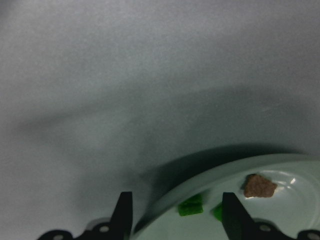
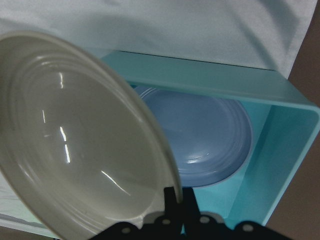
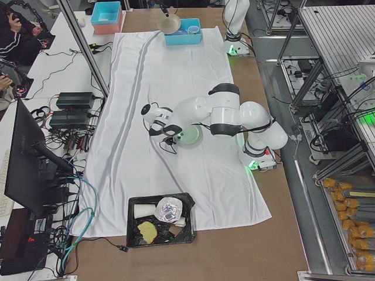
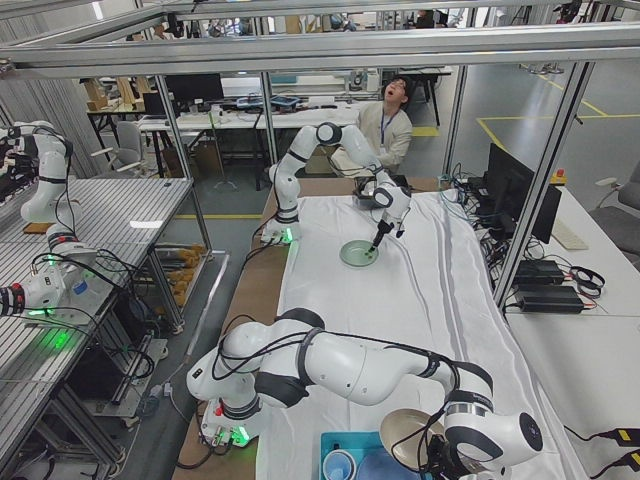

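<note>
My left gripper is open over the edge of a green plate (image 4: 358, 253) on the white cloth; green pieces (image 1: 190, 206) and a brown piece (image 1: 259, 186) lie on the plate, nothing clearly held. At the far end, my right gripper is shut on the rim of a beige bowl (image 2: 80, 125), which hangs tilted over the side of a light-blue bin (image 2: 280, 145). Inside the bin sit a blue plate (image 2: 192, 135) and a blue cup (image 4: 339, 468).
A black tray (image 3: 161, 240) with foil, a yellow piece and other items stands at the near end. A monitor, boxes and cables line the adjacent table. The cloth between tray and bin is mostly clear.
</note>
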